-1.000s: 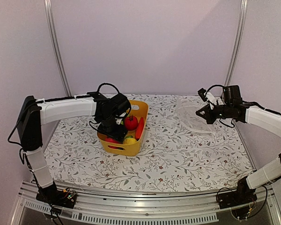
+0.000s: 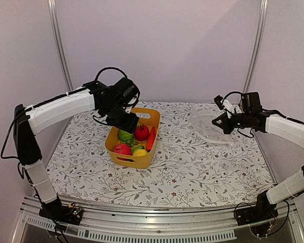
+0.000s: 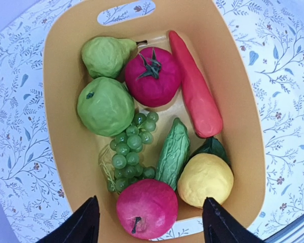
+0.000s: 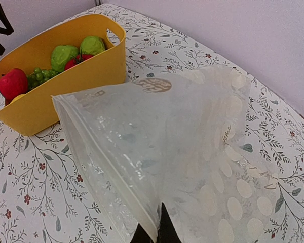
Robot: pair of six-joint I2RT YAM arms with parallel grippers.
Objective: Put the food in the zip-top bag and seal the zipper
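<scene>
The yellow basket (image 3: 58,131) holds a red apple (image 3: 147,207), yellow fruit (image 3: 205,179), green cucumber (image 3: 172,152), grapes (image 3: 131,142), green apple (image 3: 105,106), pear (image 3: 101,58), tomato (image 3: 152,81) and red carrot or pepper (image 3: 195,91). My left gripper hangs open above it, nothing between its fingers. The translucent zip top bag (image 4: 192,152) lies at the right, its zipper edge raised at my shut right gripper, which is on that edge.
The patterned table (image 2: 177,177) has clear room at the front and left of the basket. Walls close the back and sides.
My left gripper has risen out of the basket, toward the back, with nothing seen in it. The right arm, bag and basket look unchanged.
</scene>
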